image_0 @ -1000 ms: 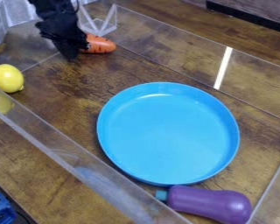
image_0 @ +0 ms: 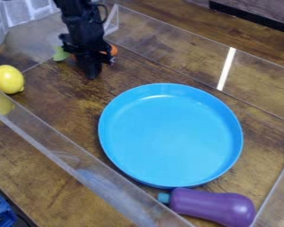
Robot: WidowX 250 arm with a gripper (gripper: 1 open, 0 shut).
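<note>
My black gripper (image_0: pixel 92 55) is low at the upper left of the tray, in front of an orange carrot (image_0: pixel 111 50) with a green top (image_0: pixel 60 53), which it mostly hides. The fingers are dark and blurred together; I see nothing clearly between them.
A yellow lemon (image_0: pixel 8 79) lies at the left. A blue plate (image_0: pixel 169 133) fills the middle right, with a purple eggplant (image_0: pixel 215 207) at the front right. Clear tray walls (image_0: pixel 74 160) edge the wooden floor, which is free between lemon and plate.
My gripper has moved right and slightly toward the front, now covering more of the carrot.
</note>
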